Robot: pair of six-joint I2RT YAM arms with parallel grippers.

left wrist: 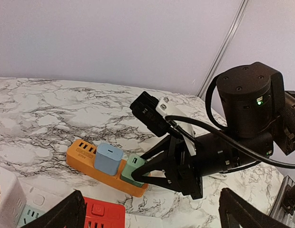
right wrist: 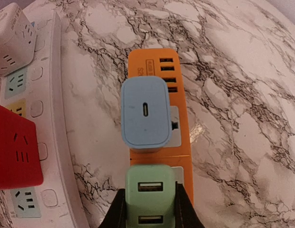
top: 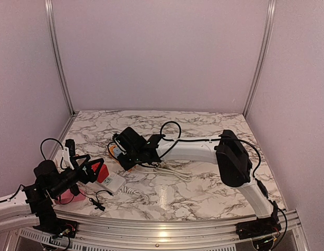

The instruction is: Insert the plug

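A pale green plug [right wrist: 150,197] sits between the fingers of my right gripper, which is shut on it. In the left wrist view this plug [left wrist: 133,168] is low at the near end of the orange power strip [left wrist: 78,154]; whether its prongs are in the socket is hidden. Beside it on the strip stands a blue-grey plug [right wrist: 146,113], apart from the green one. My left gripper [top: 93,166] is open near the table's left side, its black fingers [left wrist: 66,213] wide apart at the bottom of its own view, close to a red plug [left wrist: 105,213].
A white power strip [right wrist: 62,156] carries the red plug and a white plug [right wrist: 14,38], and lies alongside the orange strip. A pale cable [top: 175,173] lies under the right arm. The back of the marble table [top: 204,120] is clear.
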